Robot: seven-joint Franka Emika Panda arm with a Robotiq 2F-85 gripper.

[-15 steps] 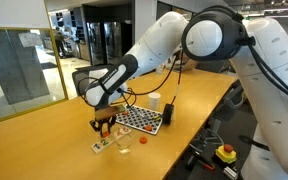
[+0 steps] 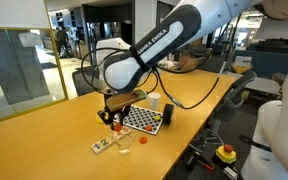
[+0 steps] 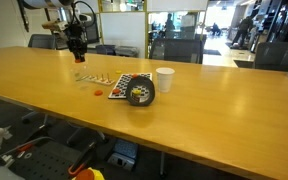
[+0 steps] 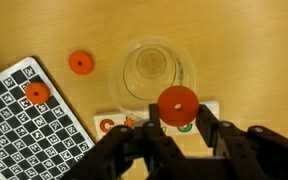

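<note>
Shut on a round orange-red piece (image 4: 178, 106), my gripper shows at the bottom of the wrist view. The piece overlaps the lower right rim of a clear round cup (image 4: 151, 68) there. Under the fingers runs a pale strip (image 4: 210, 109) with coloured numerals along it, partly hidden by the gripper. In exterior view 1 the gripper (image 2: 118, 116) hangs above the strip (image 2: 103, 145) and close to the cup (image 2: 124, 141). A loose orange disc (image 4: 81, 62) lies on the table beside the cup.
A black-and-white patterned board (image 4: 24, 125) lies left in the wrist view, bearing an orange disc (image 4: 37, 93) and yellow-green pieces. Near it stand a black round object (image 3: 140, 91) and a white cup (image 3: 165, 78). Bare table (image 3: 224, 110) stretches to the right in exterior view 2.
From low over the strip, the gripper has risen and moved right and nearer to the camera in exterior view 1. Table objects look unmoved.
</note>
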